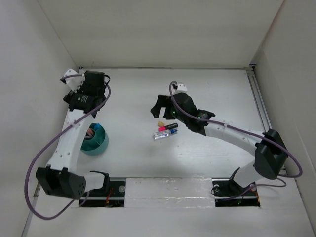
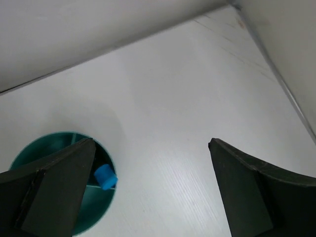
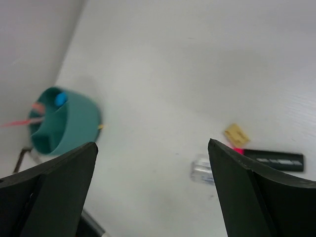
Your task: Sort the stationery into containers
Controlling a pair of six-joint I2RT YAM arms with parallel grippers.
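A round teal container [image 1: 101, 147] with inner dividers stands at the left; a blue piece [image 2: 105, 176] and something reddish [image 3: 38, 107] show inside it. Beyond that container my left gripper is open, its fingers wide apart and nothing between them. Mid-table lie a black marker with a pink end [image 1: 170, 126], a clear tube with a blue end [image 1: 164, 134] and a small tan block [image 1: 161, 124]. Just behind these, above the table, my right gripper stands open and empty. Its right finger covers part of the tube and marker in the right wrist view.
Walls [image 1: 163, 34] enclose the white table [image 1: 128, 89] at the back and both sides. Bare table lies behind the loose items, to their right and between them and the container. A small yellow bit [image 3: 100, 126] shows beside the container.
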